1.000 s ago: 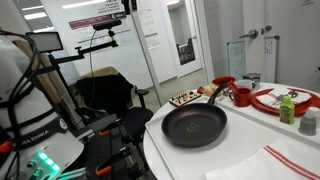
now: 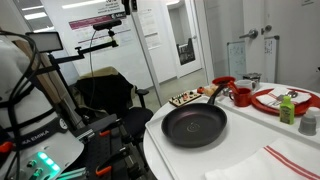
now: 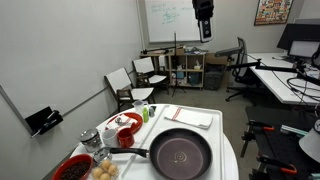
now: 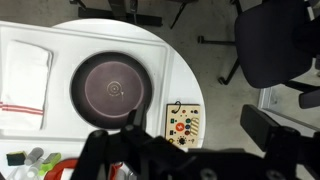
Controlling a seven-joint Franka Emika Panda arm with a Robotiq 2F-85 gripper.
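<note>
A dark frying pan (image 2: 194,125) lies empty on the white table, its handle (image 3: 128,151) pointing towards the red dishes. High above the table hangs my gripper, its fingers apart and nothing between them. Only part of the gripper (image 3: 204,28) shows at the top of exterior view 2. In the wrist view the pan (image 4: 112,88) sits up and left of the fingers, well below them. A white towel (image 4: 24,82) with red stripes is spread flat on the far side of the pan.
A board with small coloured pieces (image 4: 183,125) lies near the table edge. Red cups (image 2: 241,95), a red plate (image 2: 270,101), a green bottle (image 2: 287,109) and a bowl of dark bits (image 3: 72,171) stand along one side. A black chair (image 4: 276,45) is beside the table.
</note>
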